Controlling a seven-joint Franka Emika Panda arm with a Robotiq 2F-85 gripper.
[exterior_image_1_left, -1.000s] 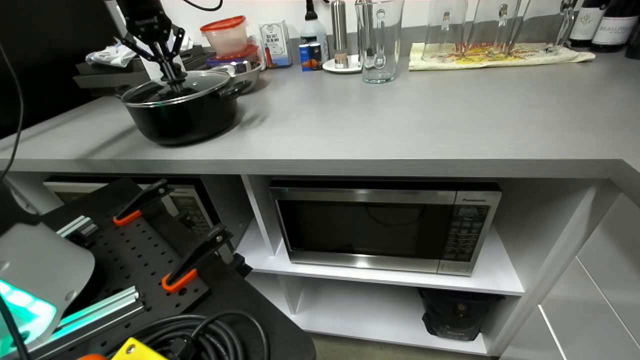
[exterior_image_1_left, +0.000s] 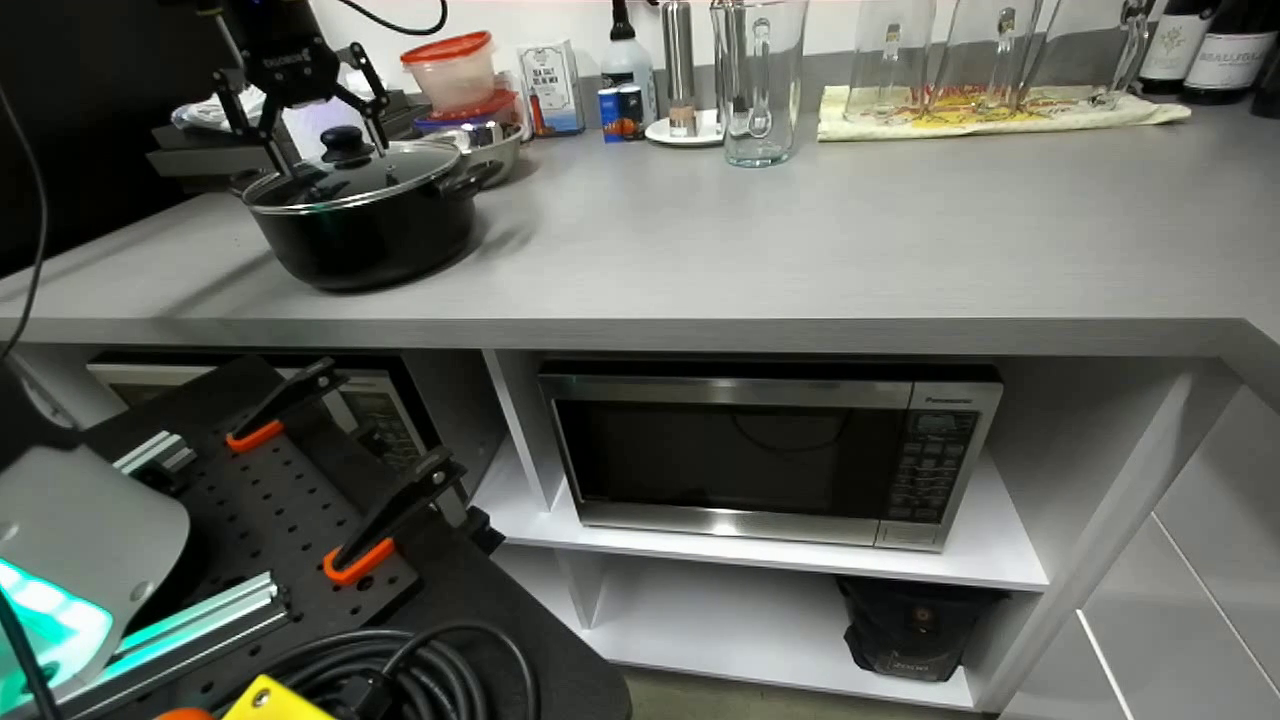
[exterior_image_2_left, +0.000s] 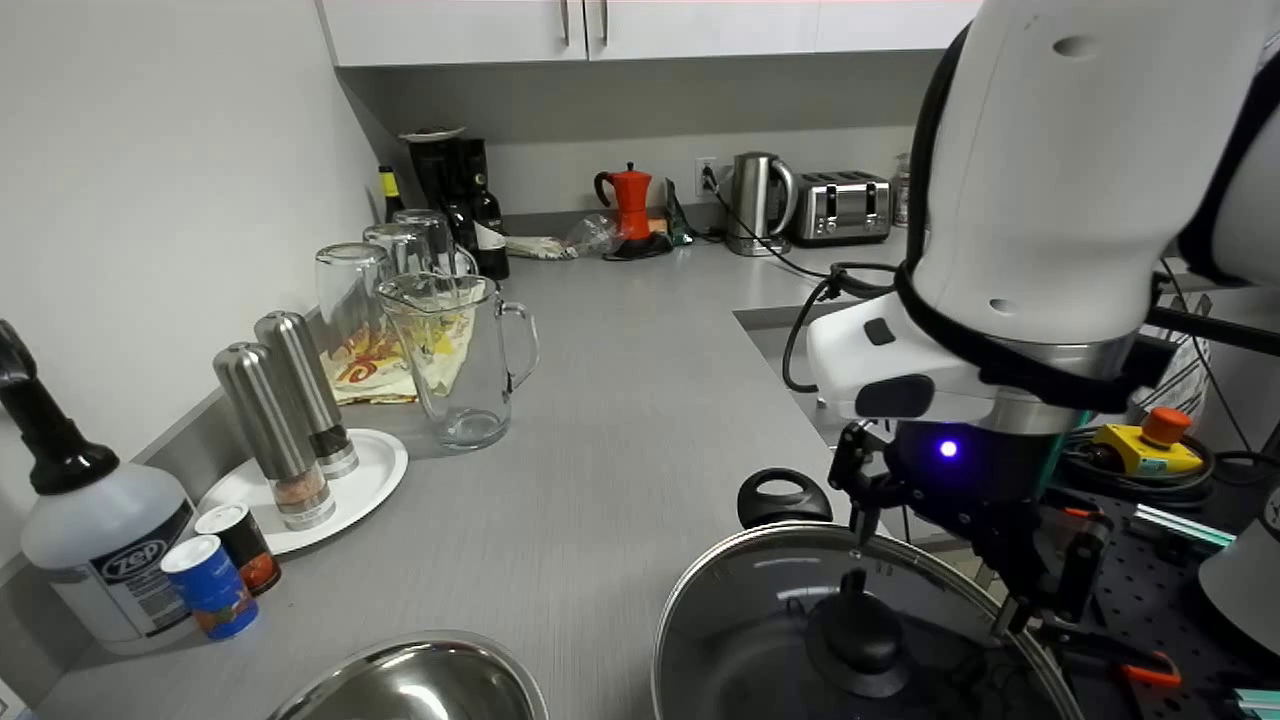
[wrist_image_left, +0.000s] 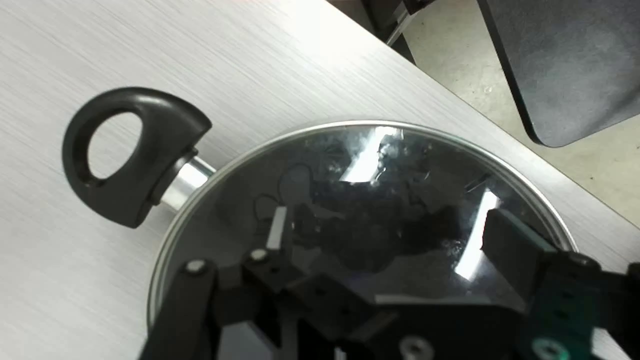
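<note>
A black pot (exterior_image_1_left: 366, 246) with a glass lid (exterior_image_2_left: 768, 600) on it stands on the counter near the front edge. The lid's round black knob (exterior_image_1_left: 345, 146) also shows in the second exterior view. My gripper (exterior_image_1_left: 335, 158) is open above the lid, its fingers spread wide, with the knob showing between them in exterior view 1. Nothing is gripped. In the wrist view the fingers (wrist_image_left: 277, 231) hang over the dark glass, and the knob is not visible there. One pot handle (wrist_image_left: 138, 156) sticks out at the left of that view.
A steel bowl (exterior_image_2_left: 414, 684) sits close to the pot. Past it stand a spray bottle (exterior_image_2_left: 114, 540), steel grinders on a white plate (exterior_image_2_left: 384, 462) and a glass pitcher (exterior_image_2_left: 468, 360). The middle of the counter (exterior_image_1_left: 912, 228) is clear.
My gripper's fingers were close together at the knob; now they are spread apart and the knob is visible between them. Pot and lid look unmoved.
</note>
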